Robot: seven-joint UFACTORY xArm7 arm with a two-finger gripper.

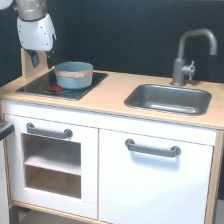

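A teal pot [76, 78] with a tan strip along its upper side sits upright on the black hob [45, 93], toward the hob's back right. Up and to the left of the pot, my gripper [43, 60] hangs over the back left of the counter, apart from the pot. Its two dark fingers look spread, with nothing visible between them. The white arm [34, 32] enters from the top left.
A metal sink [170, 98] with a grey faucet [182, 70] is at the right of the wooden counter [112, 90]. Below stand an open-fronted compartment [52, 165] and a closed white door [150, 185]. The counter between hob and sink is clear.
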